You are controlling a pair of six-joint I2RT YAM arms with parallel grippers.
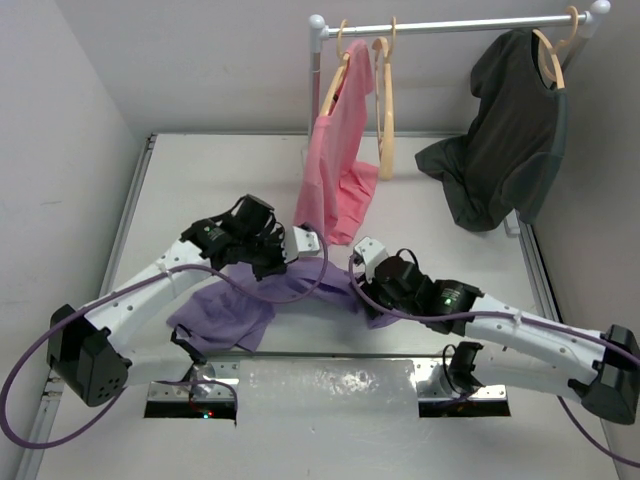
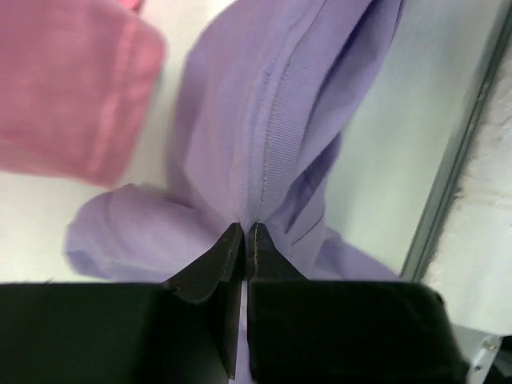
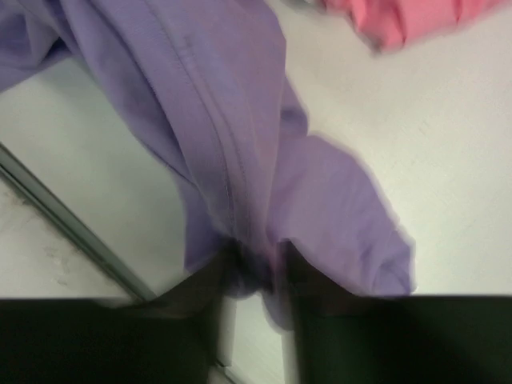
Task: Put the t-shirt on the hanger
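The purple t-shirt (image 1: 225, 310) lies crumpled on the table near its front edge, with a stretch of it running between the two grippers. My left gripper is shut on a seamed fold of the shirt (image 2: 276, 128), which comes up to its fingertips in the left wrist view. In the right wrist view my right gripper is blurred. Its fingers stand a little apart, with purple cloth (image 3: 232, 144) lying in the gap. An empty wooden hanger (image 1: 387, 120) hangs from the rail. Both grippers' fingertips are largely hidden in the top view.
A pink shirt (image 1: 335, 150) hangs from the rail (image 1: 455, 25) beside the empty hanger, its hem near my left gripper. At the right a dark shirt (image 1: 505, 130) hangs from another hanger. Bare table (image 1: 200, 190) shows at the back left.
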